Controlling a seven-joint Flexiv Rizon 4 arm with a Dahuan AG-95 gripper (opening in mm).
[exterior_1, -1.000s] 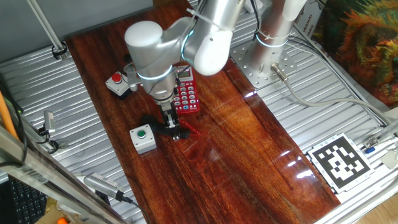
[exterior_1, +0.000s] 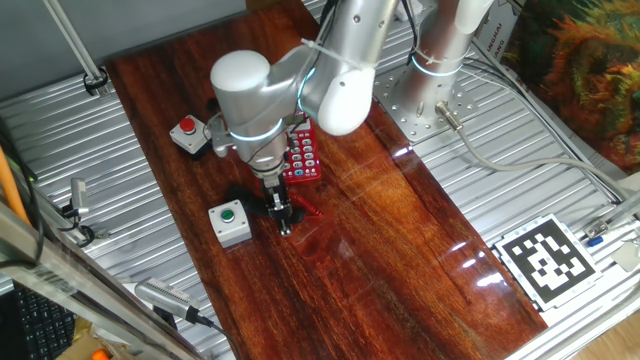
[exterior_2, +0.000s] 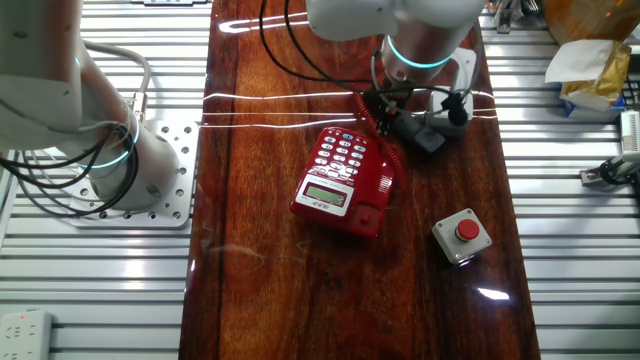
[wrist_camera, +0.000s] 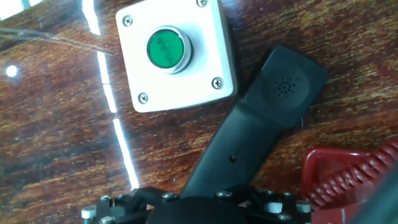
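In the wrist view a black telephone handset (wrist_camera: 249, 130) slants from upper right down to my gripper, which covers its lower end. Exterior view 1 has the gripper (exterior_1: 281, 215) pointing down at the handset, low over the table. Its fingertips are too small and dark to show whether they grip it or stand apart around it. The red telephone base (exterior_2: 345, 180), with keypad and small display, lies beside it. A coiled red cord (wrist_camera: 373, 168) shows at the wrist view's right edge.
A white box with a green button (wrist_camera: 166, 50) stands close beside the handset's earpiece end. Another box with a red button (exterior_2: 462, 237) sits near the table edge. Bare wooden tabletop (exterior_1: 400, 270) stretches toward the marker board (exterior_1: 547, 262).
Over the last second, my arm has moved slightly right and toward the front in exterior view 1, with the gripper shifting a little forward. The phone base and button boxes have stayed put.
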